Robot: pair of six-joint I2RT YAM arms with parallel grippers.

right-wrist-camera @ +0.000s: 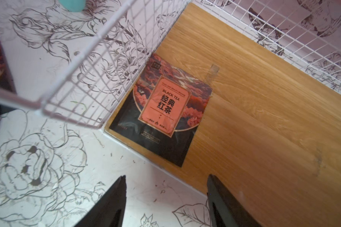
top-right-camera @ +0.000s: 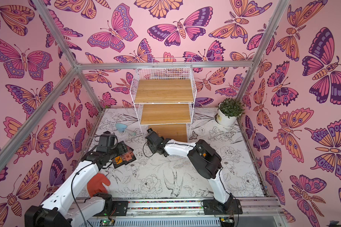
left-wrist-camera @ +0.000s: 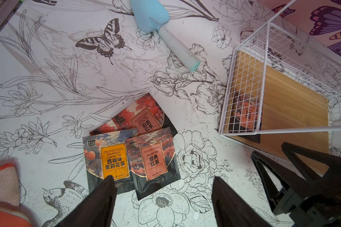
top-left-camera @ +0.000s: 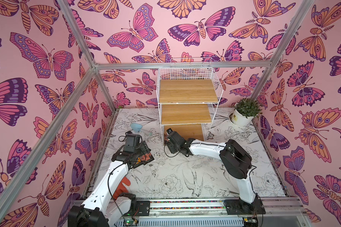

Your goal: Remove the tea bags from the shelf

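One black tea bag (right-wrist-camera: pixel 166 109) lies flat on the wooden bottom shelf (right-wrist-camera: pixel 250 132), in its left front corner by the wire side. My right gripper stands open in front of that shelf, its fingers apart and empty, short of the bag. On the table left of the shelf rests a small overlapping pile: a grapefruit jasmine bag (left-wrist-camera: pixel 109 158), a second black tea bag (left-wrist-camera: pixel 153 160) and an Earl Grey bag (left-wrist-camera: pixel 140 115) partly beneath them. Above the pile hangs my left gripper, open, with nothing between its fingers.
The upper shelf boards (top-left-camera: pixel 187 90) are bare. White wire (right-wrist-camera: pixel 102 41) walls the bottom shelf's left side. A blue scoop (left-wrist-camera: pixel 178 47) lies behind the pile, an orange glove (top-right-camera: pixel 97 184) near the front left, and a potted plant (top-left-camera: pixel 243 112) stands right. The table's front middle is clear.
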